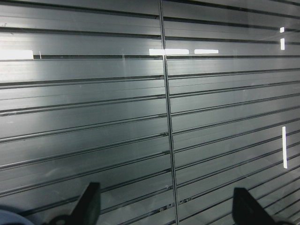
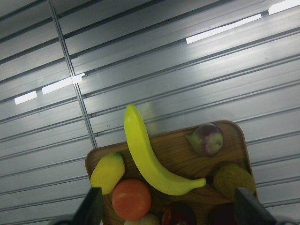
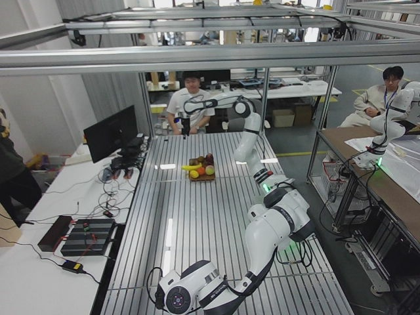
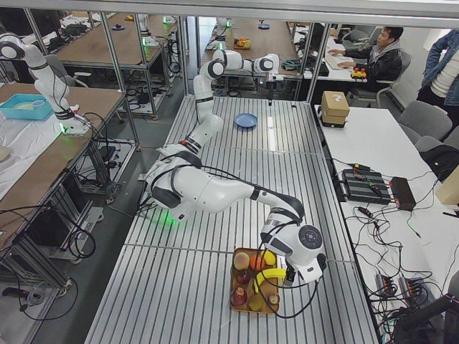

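Observation:
A wooden tray [image 2: 159, 145] of fruit holds a banana [image 2: 145, 154], mango [image 2: 107, 172], orange fruit [image 2: 131, 199], fig [image 2: 206, 139] and other round fruit, partly cropped in the right wrist view. My right gripper hangs over it, open, fingertips wide apart. My left gripper is open above bare table at the other end, with nothing visible between its fingers. A blue plate [image 4: 245, 120] lies near it, only its rim showing at the lower left of the left wrist view.
The slatted metal table [image 3: 190, 223] is largely clear between tray and plate. White side tables [image 3: 59, 190] carry a monitor, boxes, power units and cables. Metal frame posts surround the table, and people sit beyond it.

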